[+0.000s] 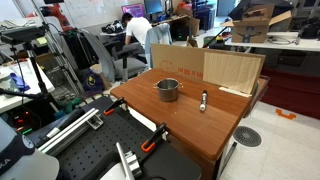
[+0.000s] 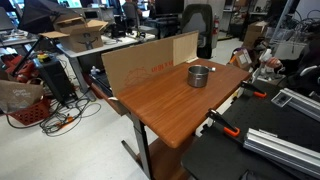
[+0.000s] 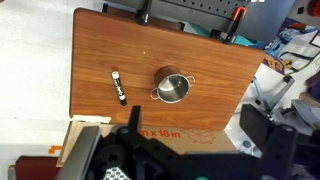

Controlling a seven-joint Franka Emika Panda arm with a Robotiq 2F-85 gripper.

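Note:
A metal pot with two small side handles stands on the brown wooden table. In the wrist view I look down into the empty pot. A small dark marker-like stick with a pale band stands or lies to its right; from above, this stick lies apart from the pot. My gripper shows at the bottom of the wrist view, its dark fingers spread wide, open and with nothing held between them. Neither exterior view shows the gripper.
A cardboard panel stands along the table's far edge, with a paler board beside it. The black robot base table, with rails and orange-marked clamps, adjoins the wooden one. Bare tabletop surrounds the pot. Shelves and boxes stand farther back.

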